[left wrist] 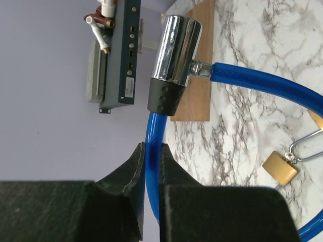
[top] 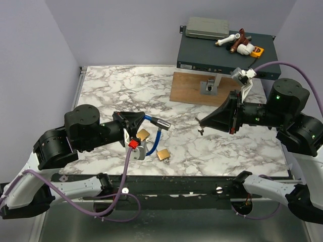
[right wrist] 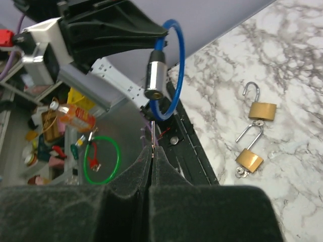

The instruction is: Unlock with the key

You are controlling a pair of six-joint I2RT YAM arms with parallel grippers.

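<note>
A blue cable lock hangs in a loop, its silver lock cylinder [top: 160,123] near the middle of the top view. My left gripper is shut on the blue cable just below the cylinder's black collar. To the right, my right gripper [top: 203,122] is shut on a thin key [right wrist: 153,135], which sticks out from the fingertips; a second small metal piece [top: 201,130] dangles beside it. A clear gap separates the key from the cylinder. In the right wrist view the cylinder's end, with its brass-coloured keyhole face [right wrist: 154,95], points downward toward that gripper.
Two open brass padlocks [right wrist: 263,111] [right wrist: 249,160] lie on the marble table, small keys beside the nearer one. A wooden board [top: 184,89] and a raised dark box [top: 209,54] occupy the back right. Marble at the front right is clear.
</note>
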